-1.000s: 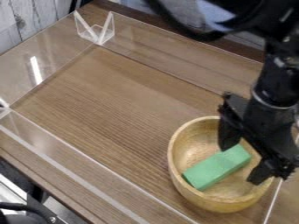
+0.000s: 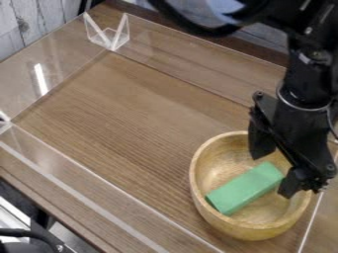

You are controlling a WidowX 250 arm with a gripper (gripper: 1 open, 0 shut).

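My black gripper [image 2: 288, 160] reaches down from the upper right, open, its two fingers over the back and right side of a round wooden bowl [image 2: 214, 154]. A green rectangular block [image 2: 240, 190] lies at a slant in the bowl, just in front of and below the fingers, with nothing seen gripped.
The bowl stands at the right front of a wooden table [image 2: 119, 128], whose left and middle are clear. A clear wire-like or plastic holder [image 2: 109, 32] is at the back left. Black cables show at the lower left corner.
The gripper has shifted slightly, now more upright toward the right, its fingers still over the bowl. The green block and bowl look unchanged.
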